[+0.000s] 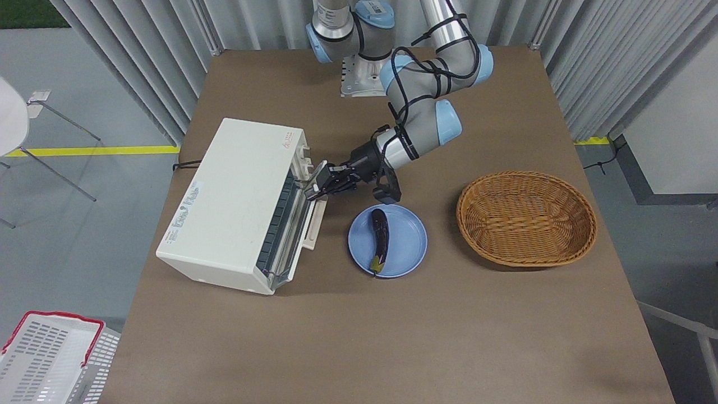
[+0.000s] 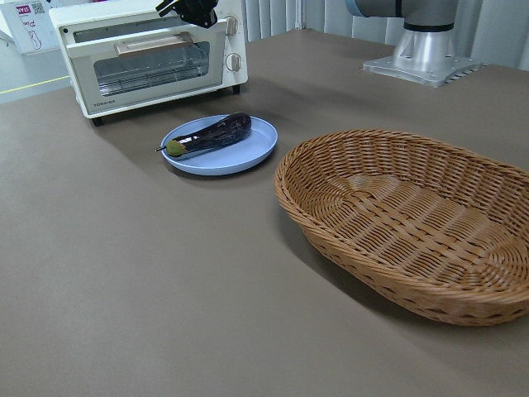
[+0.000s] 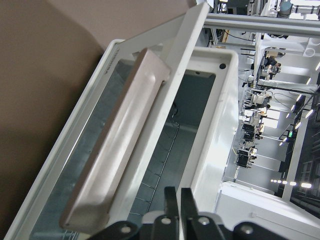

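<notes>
A white toaster oven (image 1: 227,202) stands at the table's left, its glass door partly open; a long handle (image 3: 112,145) runs along the door in the wrist view. My gripper (image 1: 316,191) is at the top of that door, near its back end. In the wrist view my gripper has its dark fingers close together, with nothing visible between them. A dark eggplant (image 1: 380,235) lies on a blue plate (image 1: 410,246) to the right of the oven.
A wicker basket (image 1: 526,219) sits at the right of the table. The front of the tabletop (image 1: 404,343) is clear. The arm reaches in from the back.
</notes>
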